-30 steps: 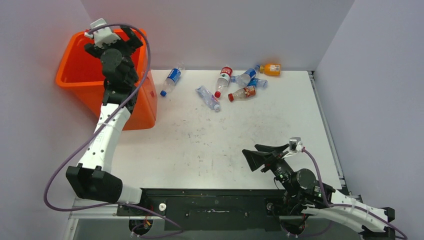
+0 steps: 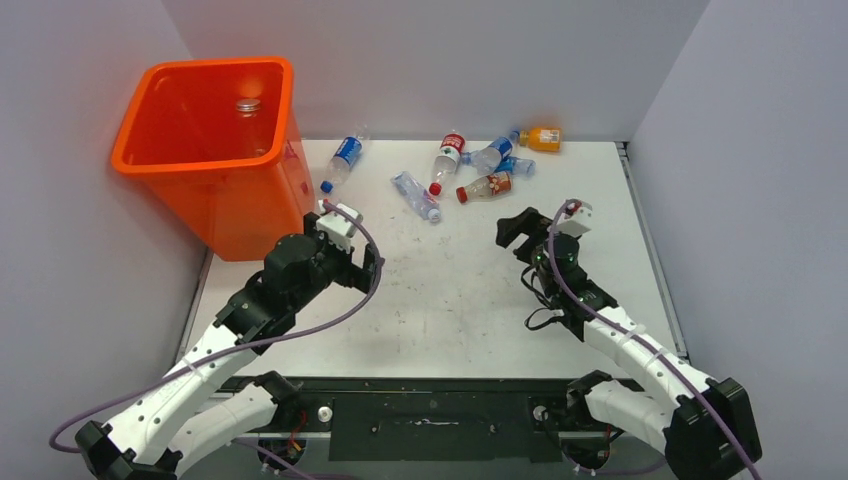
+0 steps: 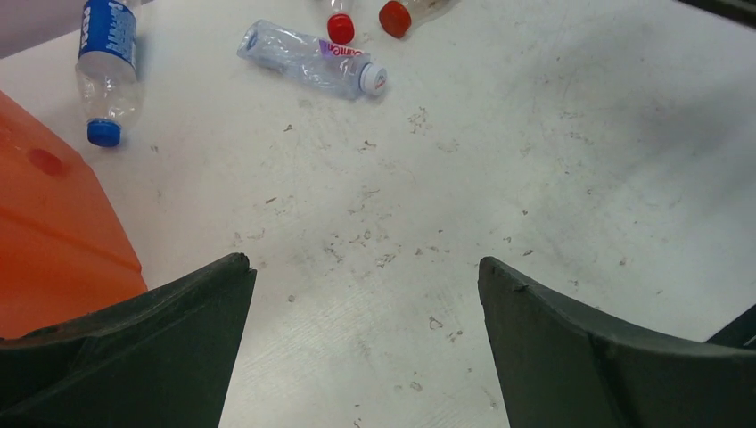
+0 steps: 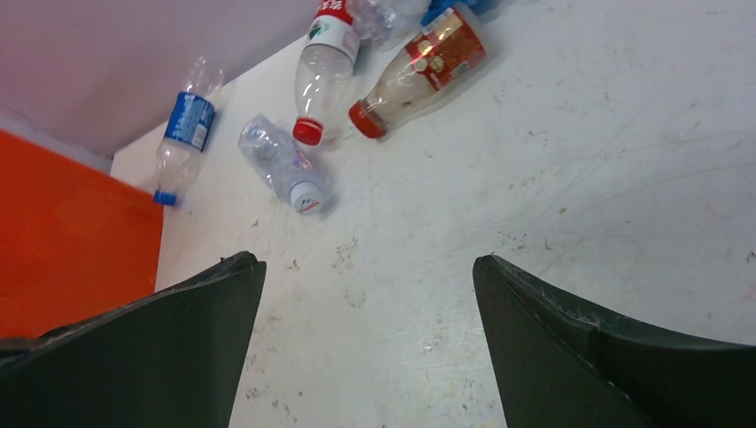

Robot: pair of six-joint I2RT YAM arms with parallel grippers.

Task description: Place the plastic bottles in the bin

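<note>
The orange bin (image 2: pixel 205 165) stands at the back left; a clear bottle with a pale cap (image 2: pixel 248 106) shows inside it. A blue-labelled bottle (image 2: pixel 346 154) lies beside the bin. Right of that are a crumpled clear bottle (image 4: pixel 283 165), a red-capped bottle (image 2: pixel 448 160) and a brown-labelled bottle (image 4: pixel 426 69). Behind them lie a clear blue-labelled bottle (image 2: pixel 493 153), another partly hidden bottle (image 2: pixel 518 166) and an orange bottle (image 2: pixel 541 139). Near the bin's front right corner, my left gripper is open and empty. My right gripper, open and empty too, hovers in front of the bottle cluster.
The white table (image 2: pixel 430 310) is bare through its middle and front. Grey walls close in the back and both sides, and the back bottles lie close to the rear wall (image 2: pixel 440 70).
My left gripper has come out from over the bin, forward and to the right. My right gripper has moved from the front of the table toward the bottles. The table bottles have stayed put.
</note>
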